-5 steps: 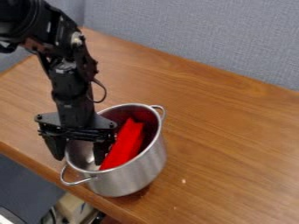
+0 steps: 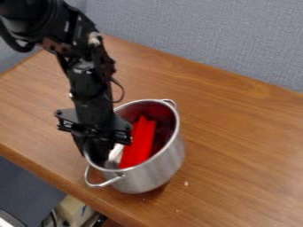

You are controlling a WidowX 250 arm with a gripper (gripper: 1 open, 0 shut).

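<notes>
A steel pot (image 2: 159,170) with two side handles stands near the front left edge of the table. Inside it lies a long red object (image 2: 138,141), with something pale beside it. My black gripper (image 2: 104,152) reaches down into the pot's left side; its fingertips are mostly hidden, so I cannot tell how far apart they are or whether anything is between them.
The wooden table (image 2: 236,151) is clear to the right and behind. A grey textured wall (image 2: 201,35) stands at the back. The table's edge drops away at the lower left, close to the pot.
My arm and gripper have moved right over the last moments. The pot has also shifted right since about a second ago.
</notes>
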